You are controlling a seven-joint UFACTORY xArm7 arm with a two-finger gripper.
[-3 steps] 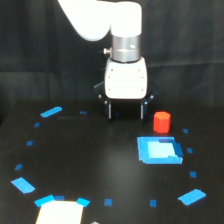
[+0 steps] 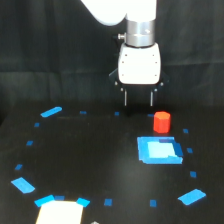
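Observation:
My gripper [image 2: 138, 97] hangs in the air at the back of the dark table, its two thin fingers spread apart with nothing visible between them. To the right of it and a little lower in the view stands a red block [image 2: 161, 122]. Just in front of the block lies a blue tray [image 2: 143, 148] with a white patch inside. The gripper touches neither of them.
Blue strips lie at the back left [image 2: 51, 112], front left [image 2: 23, 185] and front right [image 2: 191, 197]. Small blue squares dot the table. A pale object [image 2: 60, 213] is cut off by the bottom edge. The middle is largely clear.
My gripper has moved to the right, closer to the red block, and slightly up in the view. The block, the tray and the strips have stayed in place.

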